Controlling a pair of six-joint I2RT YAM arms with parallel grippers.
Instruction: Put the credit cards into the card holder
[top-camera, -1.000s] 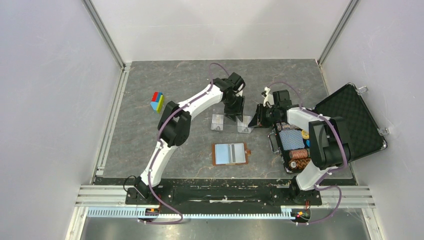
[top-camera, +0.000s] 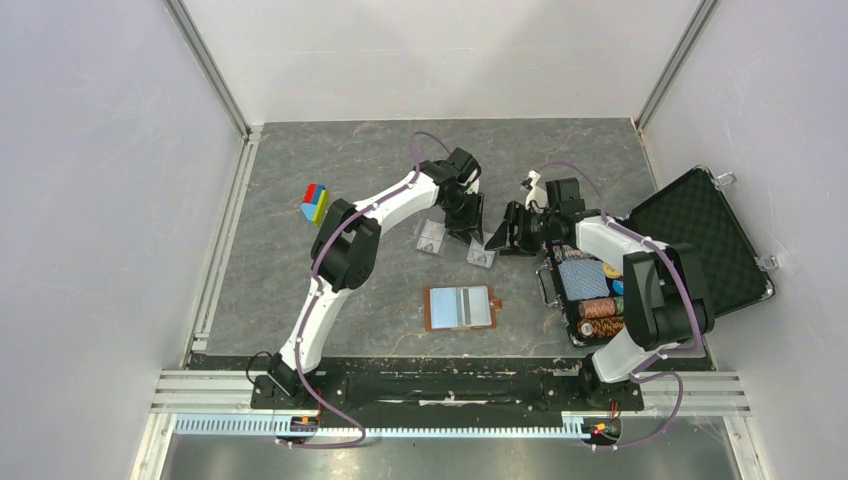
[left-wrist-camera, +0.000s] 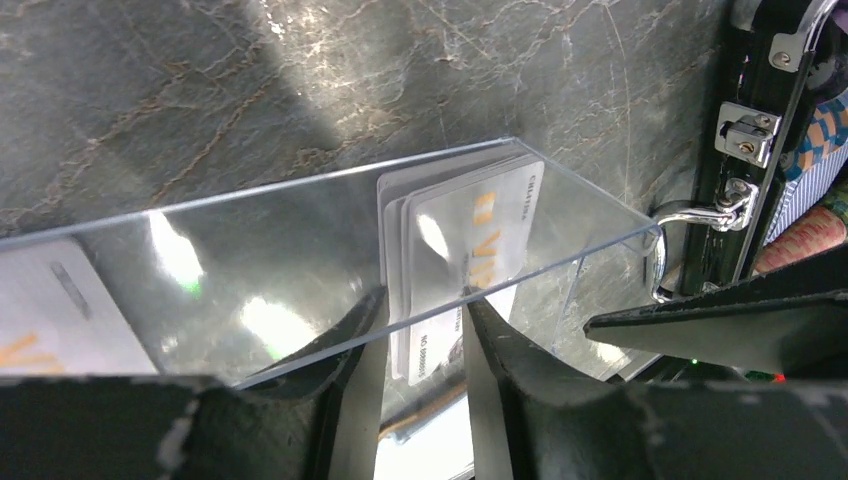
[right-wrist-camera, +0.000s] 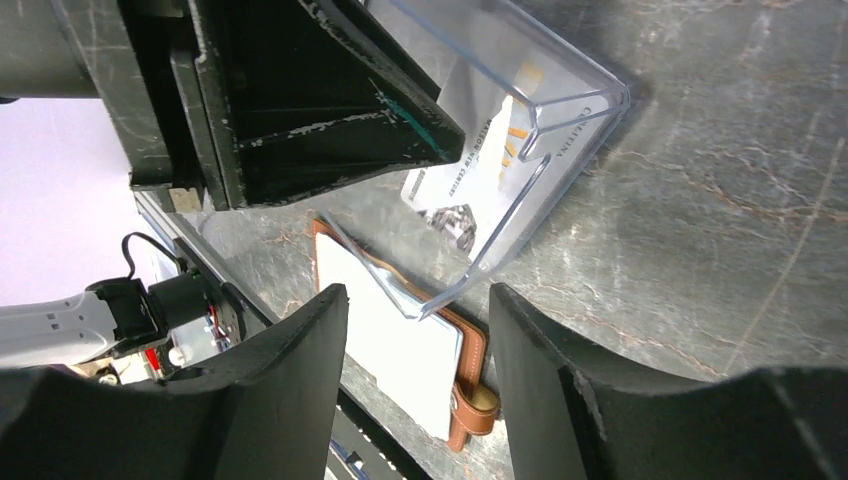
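Observation:
A clear plastic card holder (left-wrist-camera: 280, 192) lies on the grey table between my grippers. White cards (left-wrist-camera: 465, 225) with orange marks stand stacked in its near-right compartment, and another card (left-wrist-camera: 60, 310) is at its left end. In the left wrist view my left gripper has its fingers apart at the holder's edge, close to the stack, with nothing visibly pinched. My right gripper is open, a bent clear rim showing between its fingers. One card (right-wrist-camera: 485, 160) shows through the plastic; the left gripper partly covers the holder there.
A brown leather folder (top-camera: 429, 310) with pale pages lies in front of the holder. To the right stands an open black case (top-camera: 572, 300) filled with assorted things. Coloured blocks (top-camera: 314, 203) are at the left. The table's back is clear.
The clear holder has shifted left and turned slightly, its left end now farther back and its right end nearer the front. My left gripper has moved slightly left; the right has moved little.

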